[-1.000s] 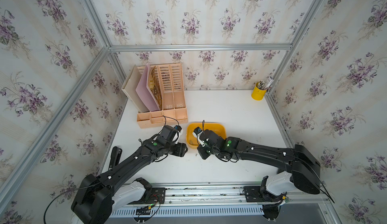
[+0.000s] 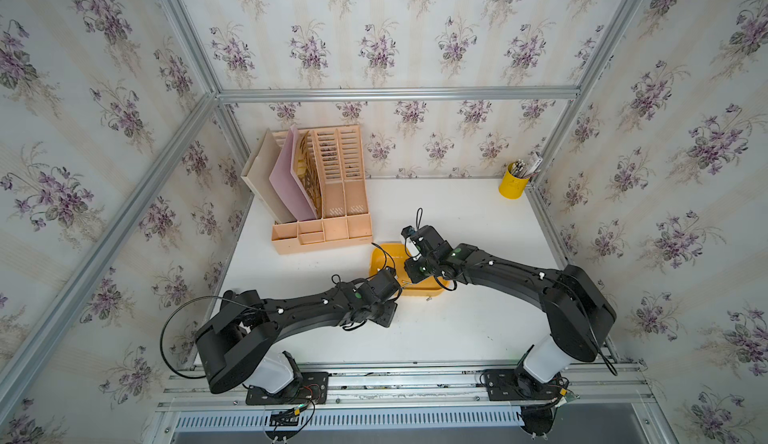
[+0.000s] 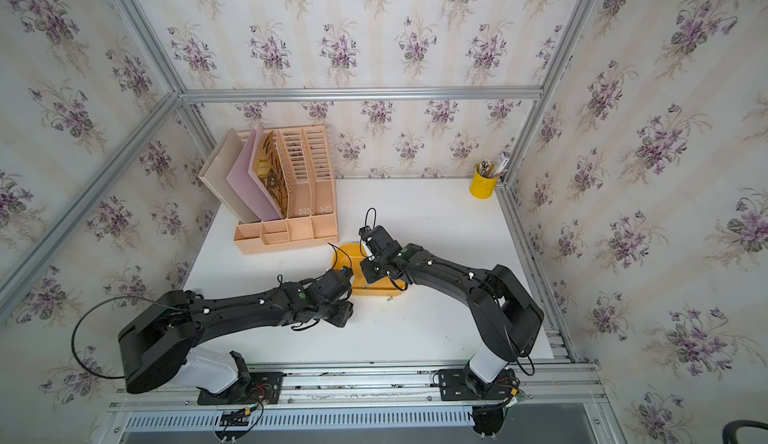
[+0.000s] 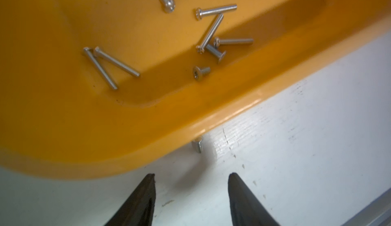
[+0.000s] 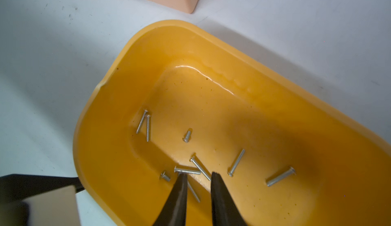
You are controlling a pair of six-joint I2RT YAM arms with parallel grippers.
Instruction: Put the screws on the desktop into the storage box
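Observation:
The yellow storage box [image 5: 252, 87] holds several silver screws [image 5: 238, 160] on its floor. In the left wrist view a loose screw [image 4: 197, 143] is on the white desktop [image 4: 301, 136], just outside the box's near wall and partly hidden by it. My left gripper is open beside that wall, pointed at the desktop with nothing between its fingers. My right gripper is over the box's interior, fingers apart and empty.
A pink desk organizer [image 2: 320, 228] with folders stands behind the box on the left. A yellow pen cup [image 2: 512, 184] is at the back right. The desktop's right side is mostly clear.
My right gripper has moved back and over the box from its near edge. My left gripper has moved right and toward the front, to the box's near side.

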